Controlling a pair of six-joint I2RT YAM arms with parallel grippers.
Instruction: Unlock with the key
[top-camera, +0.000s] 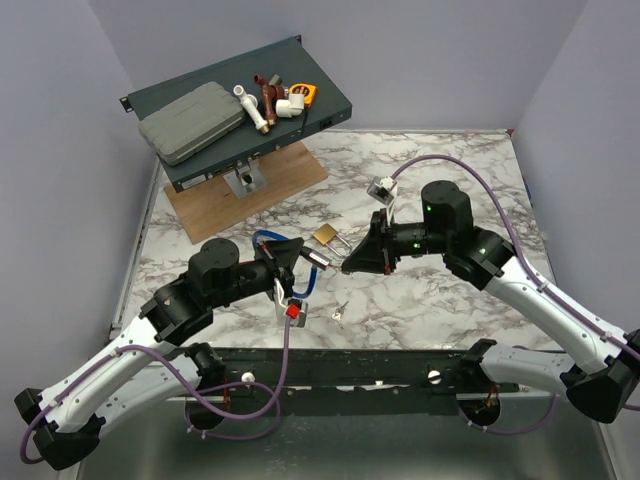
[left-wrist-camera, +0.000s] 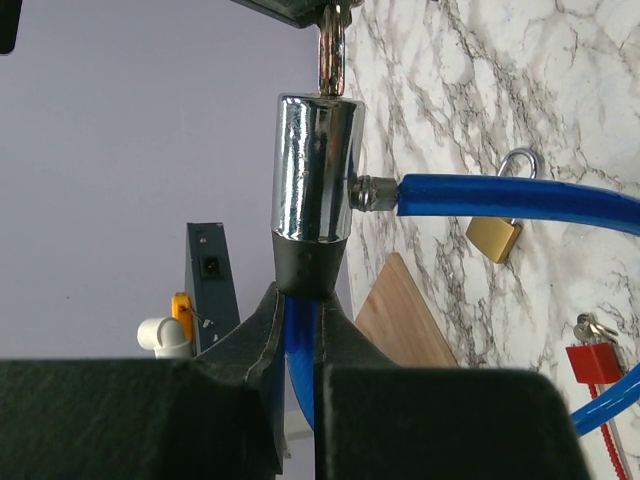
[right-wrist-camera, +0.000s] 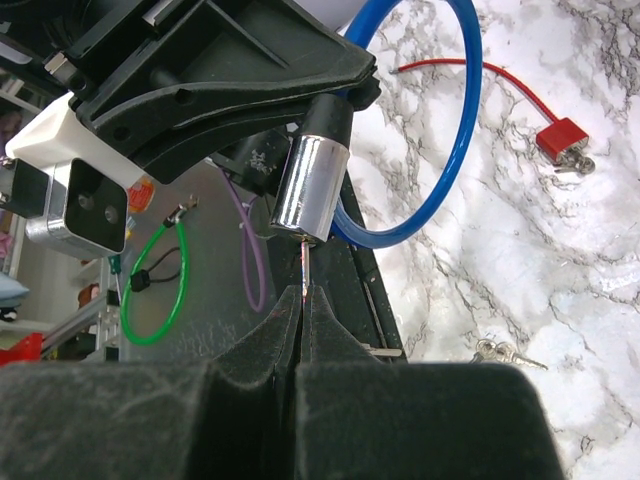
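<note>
A blue cable lock with a chrome cylinder (left-wrist-camera: 318, 165) is gripped by my left gripper (top-camera: 298, 250), which is shut at the lock's dark collar (left-wrist-camera: 306, 265) and the blue cable below it. The cable (right-wrist-camera: 462, 150) loops round to the cylinder's side. Opposite the cylinder's end face, my right gripper (top-camera: 348, 265) is shut, with the thin key (left-wrist-camera: 331, 55) between its fingertips. The key's shaft (right-wrist-camera: 305, 262) runs in line with the cylinder and meets its end face; how deep it sits inside cannot be made out.
A brass padlock (top-camera: 326, 234) lies on the marble table behind the grippers. Loose keys (top-camera: 338, 313) lie in front, and a red padlock (right-wrist-camera: 562, 138) lies near the left arm. A shelf (top-camera: 320, 95) with a grey case stands at the back left. Table space at the right is clear.
</note>
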